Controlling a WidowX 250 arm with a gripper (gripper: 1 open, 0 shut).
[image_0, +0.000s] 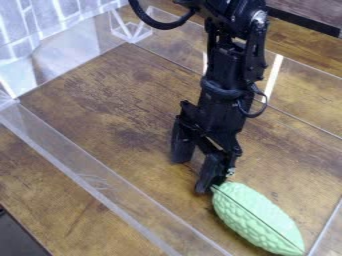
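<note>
My black gripper (197, 160) hangs low over the wooden board near the middle, its fingers down close to the surface and spread apart. A pale green, bumpy, elongated object (257, 219) lies at the lower right, with its upper end close beside the nearer finger. I see nothing held between the fingers, though the dark parts are hard to tell apart.
Clear plastic edges (80, 165) border the wooden board (94, 110). A sheer white curtain (54, 30) is at the top left. The left and middle of the board are clear.
</note>
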